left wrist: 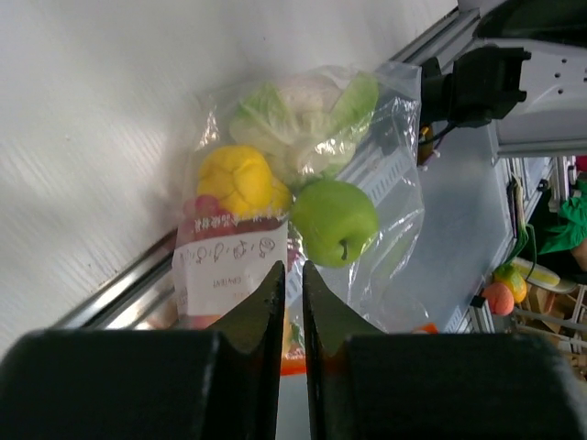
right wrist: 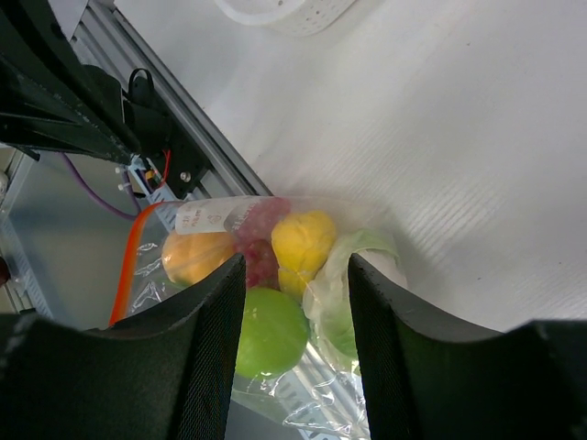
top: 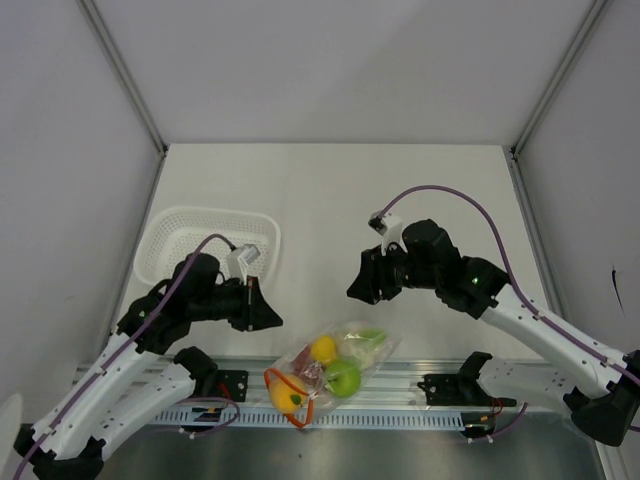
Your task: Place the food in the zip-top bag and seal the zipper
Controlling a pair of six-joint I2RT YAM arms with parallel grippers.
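The clear bag [top: 375, 365] lies over the table's front edge, its orange zipper strip [top: 270, 388] at the front left and seemingly parted. Inside are a green apple [top: 343, 377], a yellow food piece [top: 324, 349], pale green leaves [left wrist: 303, 119], a reddish piece [right wrist: 260, 260] and an orange-yellow fruit [top: 287, 396] close to the zipper. My left gripper is shut down to a narrow gap above the bag; nothing shows between its fingertips. Behind the bag my right gripper stands open and empty, apart from the food.
A white perforated basket [top: 160, 235] stands at the left of the table, behind the left arm. The table's back and middle [top: 320, 210] are bare. Metal rails [top: 440, 370] run along the front edge under the bag.
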